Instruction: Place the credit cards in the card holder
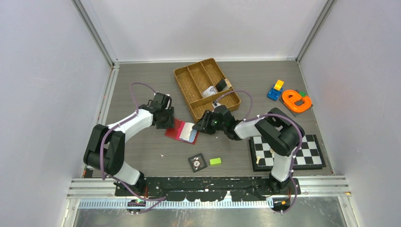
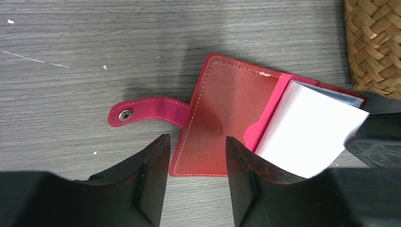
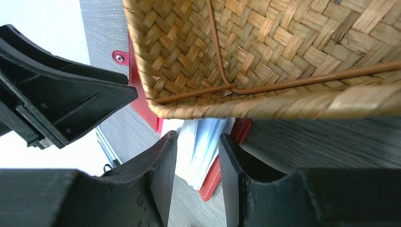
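Note:
The red card holder (image 1: 175, 130) lies open on the table below the wicker organizer, white sleeves (image 2: 307, 127) on its right side and its snap strap (image 2: 149, 109) out to the left. My left gripper hovers over the red cover, fingers apart and empty. My right gripper is at the holder's right end, fingers apart around the edge of the sleeves (image 3: 201, 142), just in front of the organizer's rim. Cards in the organizer (image 1: 208, 91) appear as pale and dark items; whether they are credit cards I cannot tell.
The organizer (image 1: 191, 82) stands behind the holder. A black square item (image 1: 198, 162) and green block (image 1: 215, 161) lie in front. A chessboard (image 1: 309, 151) and toys (image 1: 297, 101) are at the right. The table's left part is clear.

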